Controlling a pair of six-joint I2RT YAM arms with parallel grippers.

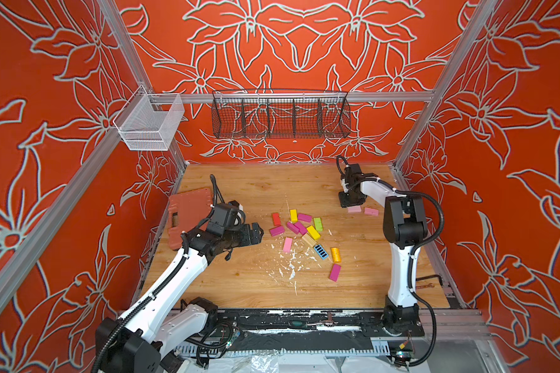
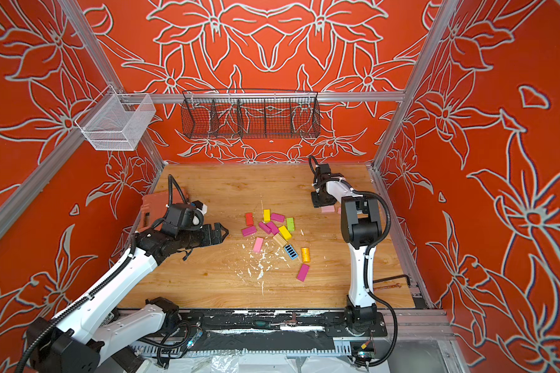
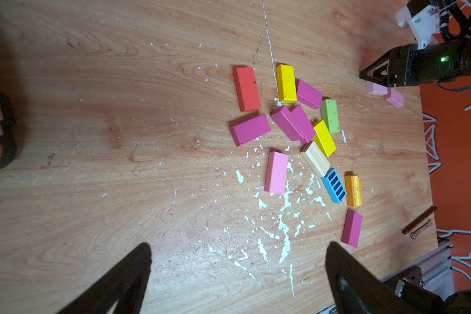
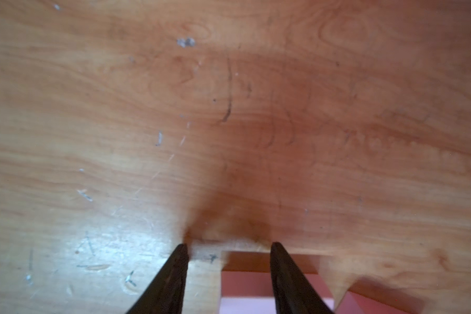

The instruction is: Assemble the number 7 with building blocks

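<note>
Two light pink blocks lie at the back right, one (image 4: 246, 290) just below my right gripper in the right wrist view, the other (image 4: 366, 303) to its right. That gripper is part open over bare wood at the block's edge, nothing between its fingers. Loose blocks are scattered in the middle: red (image 3: 246, 89), yellow (image 3: 286, 82), several magenta (image 3: 250, 129), green (image 3: 330, 115), pink (image 3: 276, 172), wooden (image 3: 315, 158), blue (image 3: 334, 185) and orange (image 3: 353, 189). My left gripper (image 1: 255, 233) hangs open over the table, left of this cluster.
A red-brown case (image 1: 186, 202) lies at the left edge. A black wire basket (image 1: 280, 115) and a white basket (image 1: 149, 127) hang above. The back middle and front left of the table (image 1: 249, 186) are clear.
</note>
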